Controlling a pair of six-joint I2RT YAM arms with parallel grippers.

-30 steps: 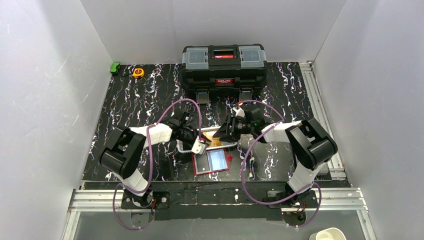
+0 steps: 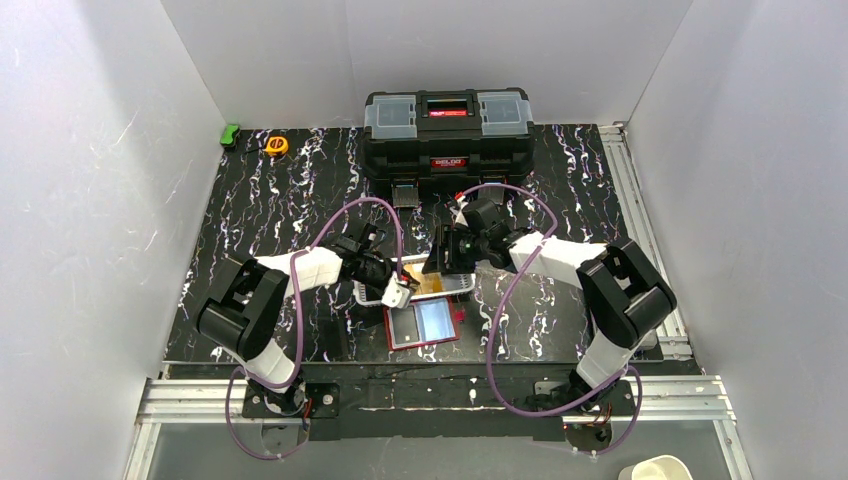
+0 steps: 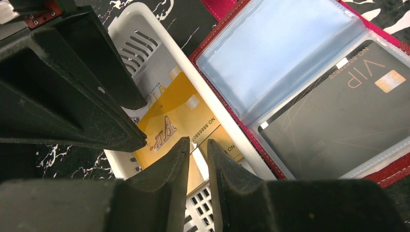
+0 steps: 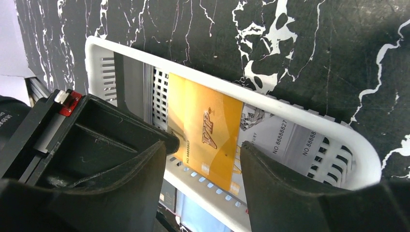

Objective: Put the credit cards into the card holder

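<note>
In the left wrist view a red-edged card holder (image 3: 280, 43) lies flat and unfolded; one clear pocket shows no card, while the other holds a dark VIP card (image 3: 333, 125). Beside it is a white slotted basket (image 4: 159, 60) with gold VIP cards (image 4: 212, 130), a silver card (image 4: 270, 133) and a dark card (image 4: 133, 87). My left gripper has its fingertips a little apart over a gold card's end; a white strip shows in the gap. Wide apart, the fingers of my right gripper are above a gold card, gripping nothing.
Both grippers crowd close together over the basket; the right one's black fingers fill the left side of the left wrist view. A black toolbox (image 2: 447, 135) stands behind. An orange tape measure (image 2: 276, 146) and a green item (image 2: 230, 134) sit far left.
The left arm, basket and holder look unmoved.
</note>
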